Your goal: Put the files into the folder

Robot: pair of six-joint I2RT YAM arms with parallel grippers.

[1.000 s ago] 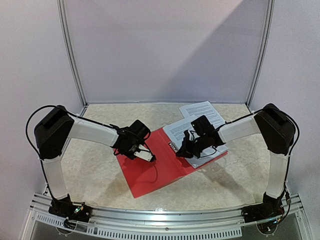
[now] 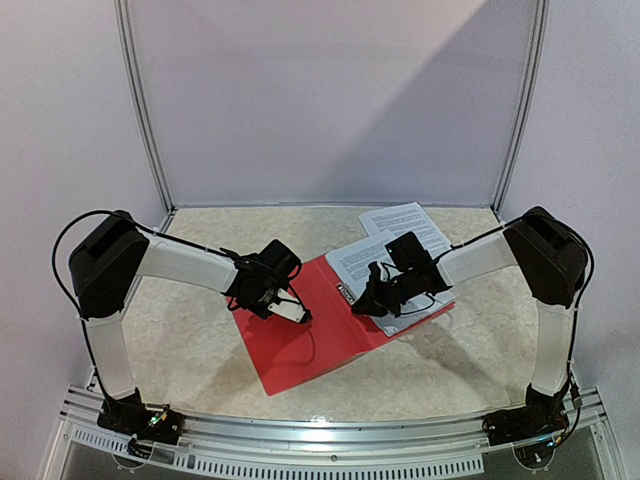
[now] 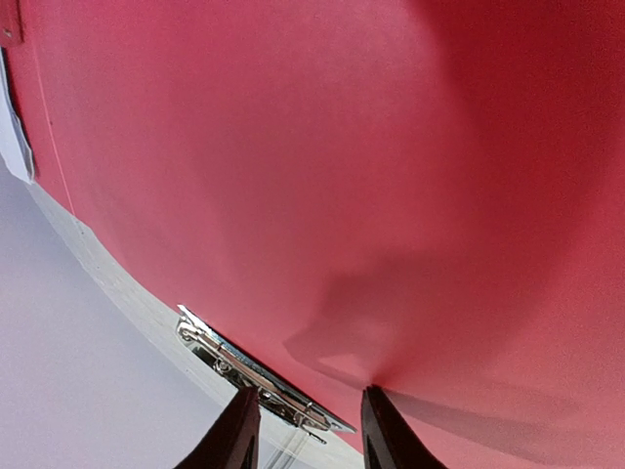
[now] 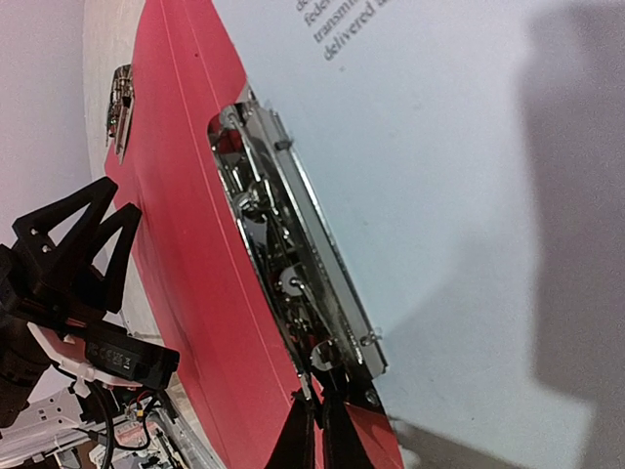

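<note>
A red folder (image 2: 290, 350) lies opened out on the table. White printed sheets (image 2: 361, 261) rest on its right half beside a metal clip (image 4: 293, 254) near the fold. My right gripper is shut at the clip's near end, its fingertips against or very close to the lever; nothing clear shows between them. Over the folder's left part, my left gripper stands open and empty, close to a second metal clip (image 3: 259, 376) on the folder's outer edge. Part of the sheets is hidden under the right arm in the top view.
Another printed sheet (image 2: 410, 220) lies behind the folder, partly tucked under or behind the nearer papers. Bare table (image 2: 180, 350) shows left of the folder and in front of it. Grey walls enclose the back and sides.
The right arm has shifted very slightly over the papers. The left arm, the folder and the sheets look unmoved.
</note>
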